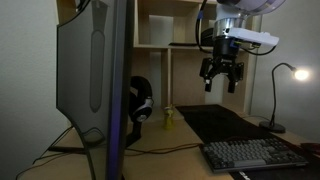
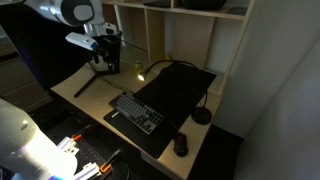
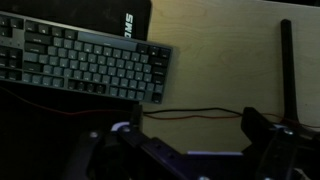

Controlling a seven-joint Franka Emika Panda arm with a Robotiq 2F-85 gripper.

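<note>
High over the desk in exterior view 1, my gripper [image 1: 222,84] points down with its two fingers spread and nothing between them. The wrist view has the open gripper along its bottom edge, well above bare wood and thin cables. A dark grey keyboard [image 3: 85,62] lies to the upper left there; in exterior view 1 the keyboard [image 1: 250,153] rests on the desk below and right of the gripper. A small yellow item [image 1: 168,119] stands toward the back, near the black headphones [image 1: 141,98] on their stand.
A large monitor [image 1: 95,80] blocks the left of exterior view 1. A lit lamp [image 1: 272,125] stands at the right. A black mat [image 2: 170,88] spreads along the back, and a dark mouse [image 2: 181,146] sits near the front edge. Wooden shelving [image 1: 185,80] rises behind.
</note>
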